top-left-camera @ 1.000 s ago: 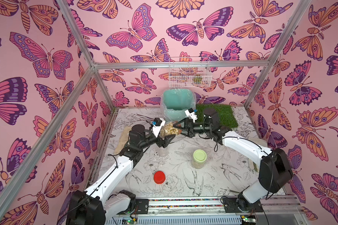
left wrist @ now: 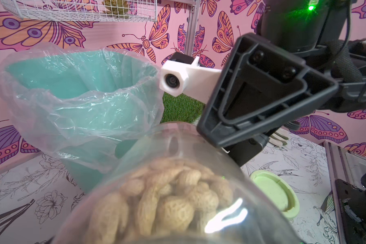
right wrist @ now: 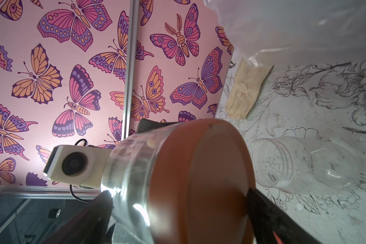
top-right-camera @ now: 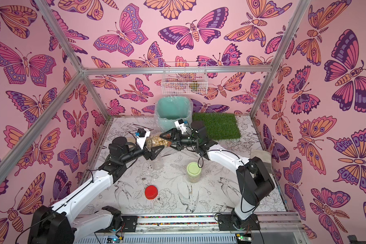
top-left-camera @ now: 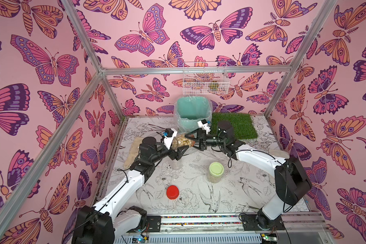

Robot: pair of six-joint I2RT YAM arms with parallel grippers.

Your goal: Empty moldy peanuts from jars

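Observation:
A clear jar of peanuts (top-left-camera: 182,140) with an orange-brown lid (right wrist: 209,174) lies sideways in the air above the table. My left gripper (top-left-camera: 178,150) is around its body; whether it grips firmly is hard to tell. My right gripper (top-left-camera: 194,139) stands with open fingers at the lid end. A teal bin (top-left-camera: 191,109) with a clear liner stands behind. An empty clear jar (right wrist: 313,164) is below, a green-lidded jar (top-left-camera: 215,172) stands right of centre, and a red lid (top-left-camera: 172,192) lies near the front.
Artificial grass (top-left-camera: 244,126) lies at the back right, a beige cloth (right wrist: 248,89) at the left. A wire basket (top-left-camera: 203,87) hangs on the back wall. The front right of the table is fairly clear.
The right arm has shifted left toward the jar's lid since a second ago. The left arm and jar have barely moved.

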